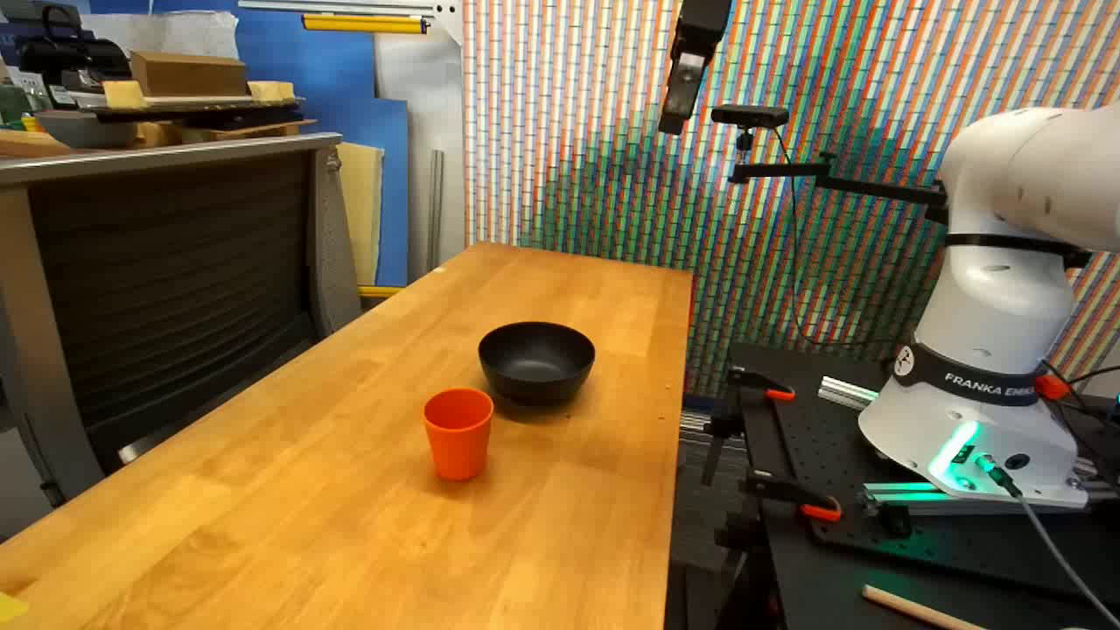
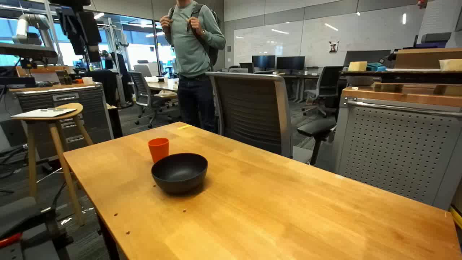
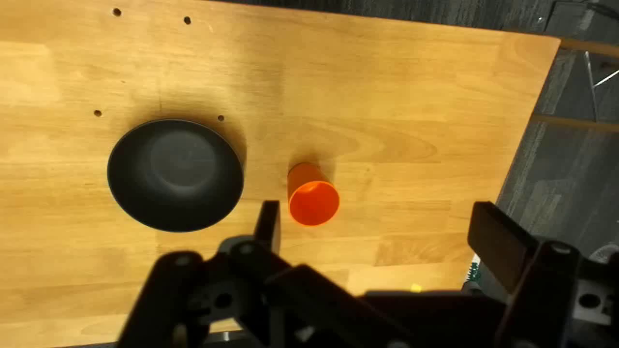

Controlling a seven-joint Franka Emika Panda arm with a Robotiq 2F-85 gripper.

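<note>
An orange cup (image 1: 458,435) stands upright on the wooden table, close beside a black bowl (image 1: 536,362). Both look empty: in the wrist view, the insides of the cup (image 3: 314,202) and the bowl (image 3: 175,175) show bare. My gripper is wide open high above the table, with nothing held between its fingers. From above, the cup appears in the gap between the fingertips, nearer the left one, while the bowl lies further left. In exterior view 1 part of the gripper (image 1: 677,115) shows at the top edge, well clear of both objects.
The wooden table (image 2: 325,208) is otherwise largely bare, with free room around the cup and bowl. An office chair (image 2: 255,112) stands along one long side. A person (image 2: 192,65) with a backpack stands beyond the table. The robot base (image 1: 976,420) is on a separate black stand.
</note>
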